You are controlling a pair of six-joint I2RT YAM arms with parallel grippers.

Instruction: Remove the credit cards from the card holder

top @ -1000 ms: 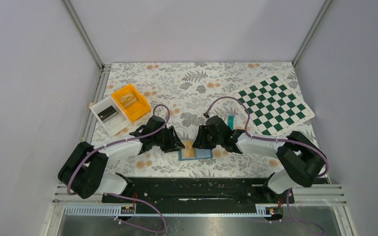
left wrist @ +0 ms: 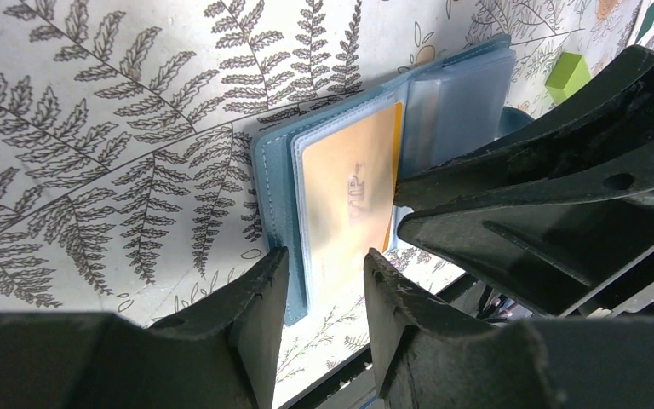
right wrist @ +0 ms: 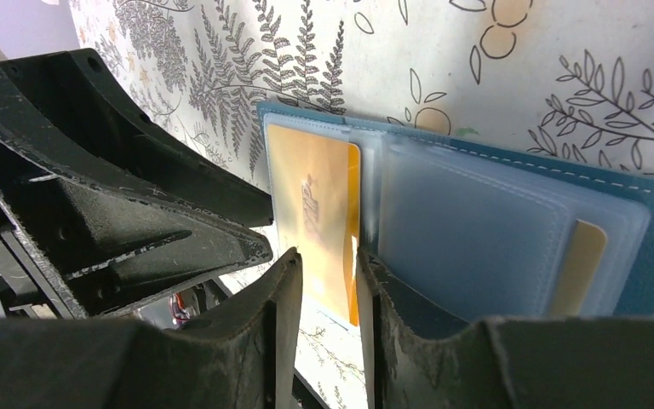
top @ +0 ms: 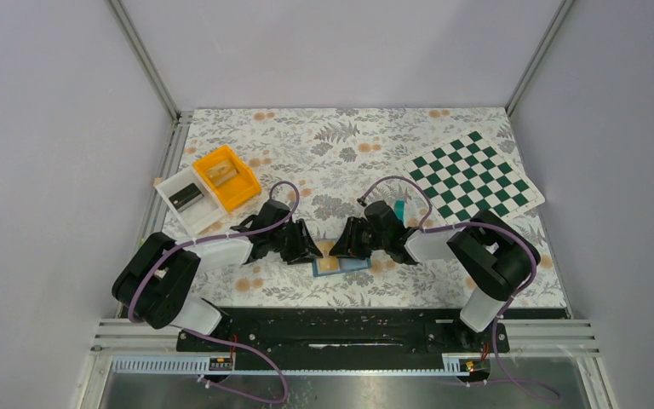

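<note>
The blue card holder lies flat and open near the table's front edge. An orange-and-white card sits in its clear left pocket. My left gripper is partly open over the holder's left edge, its fingers either side of that edge. My right gripper, also partly open but narrower, stands at the card's inner orange edge near the middle fold. Whether the fingertips touch the card is hard to tell. A beige card shows in part inside the holder's right pocket.
At the back left stand a white tray and an orange tray. A green-and-white checkered board lies at right, with a teal object beside it. The back middle of the table is clear.
The holder has slid slightly right and turned a little. My right arm has swung inward, its gripper edging left over the card pocket. The left gripper has shifted slightly right.
</note>
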